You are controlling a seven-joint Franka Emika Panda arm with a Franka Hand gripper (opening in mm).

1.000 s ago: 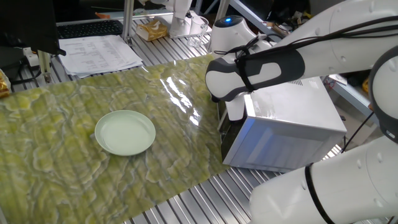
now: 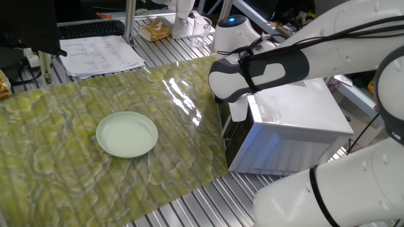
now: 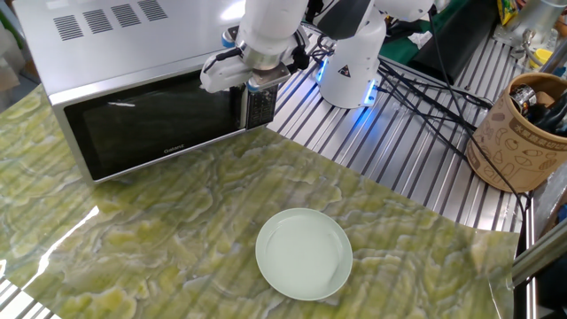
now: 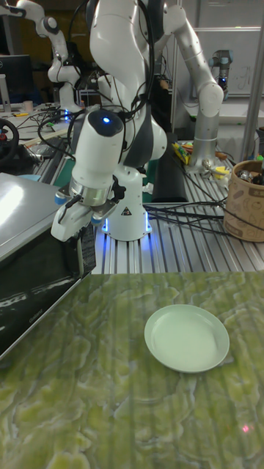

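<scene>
A silver microwave (image 3: 168, 124) with a dark glass front stands on the table, its door looking shut. My gripper (image 3: 232, 74) is at the upper front edge of the microwave, near the control-panel end, and its white fingers (image 4: 65, 225) reach over the dark front. Whether they touch the door, and how the fingers stand, I cannot make out. In exterior view 1 the arm hides most of the hand, and only a white finger (image 2: 238, 110) shows beside the microwave's top front edge. A pale green plate (image 2: 127, 135) lies flat on the green marbled mat, apart from the microwave, seemingly empty.
The marbled mat (image 2: 57, 170) is clear around the plate. A brown patterned bucket of tools (image 3: 518, 142) stands off the mat, beyond loose cables. Papers (image 2: 101, 57) and a keyboard (image 2: 91, 29) lie at the far side.
Compared with one second ago, the microwave has shifted very slightly in exterior view 1, its near lower corner a little lower and to the right. Arm and plate look unmoved.
</scene>
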